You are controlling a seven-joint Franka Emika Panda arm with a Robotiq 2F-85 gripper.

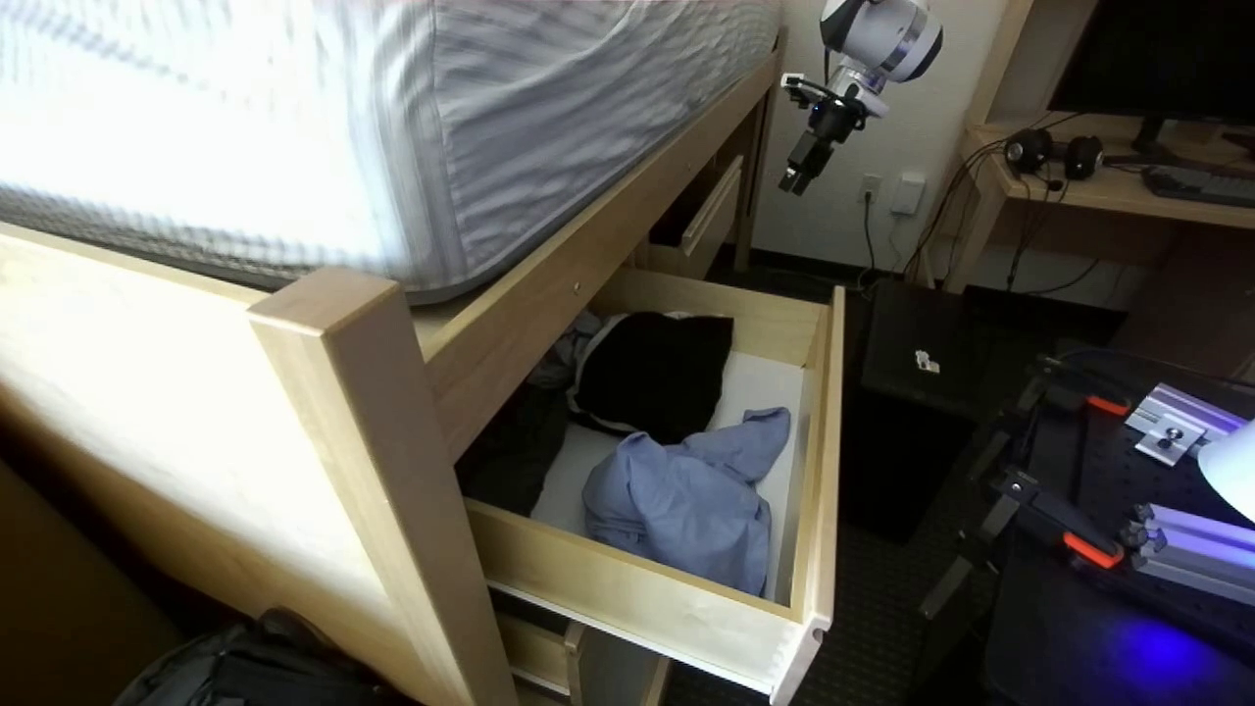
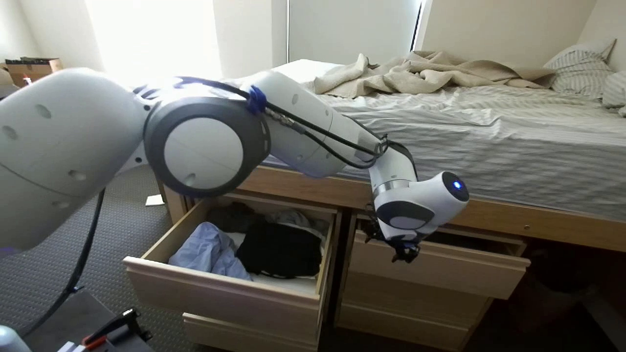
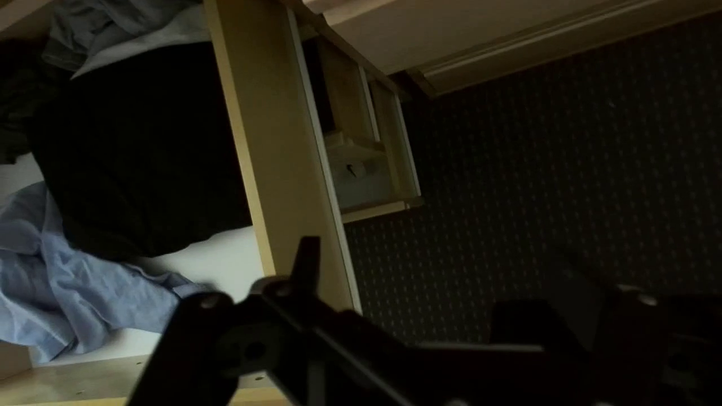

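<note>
My gripper (image 1: pixel 793 181) hangs in the air near the bed's far end, pointing down. In the wrist view its dark fingers stand wide apart, with the drawer's wooden side and carpet showing between them. Exterior view 2 puts it before the front of the right-hand drawer (image 2: pixel 434 262), which is pulled out slightly; contact cannot be judged. The left drawer (image 1: pixel 826 471) stands far out. Inside it lie a crumpled blue cloth (image 1: pixel 688 500) and a black cloth (image 1: pixel 655 371), with dark and grey clothes behind them. Neither cloth is touched by the gripper.
Below the pulled-out drawer, a lower drawer (image 2: pixel 246 334) also sticks out. The bed (image 1: pixel 565 129) rises above the drawers. A dark table (image 1: pixel 1094 641) with clamps and metal profiles faces them. Patterned carpet (image 3: pixel 575 169) lies clear beside the drawer in the wrist view.
</note>
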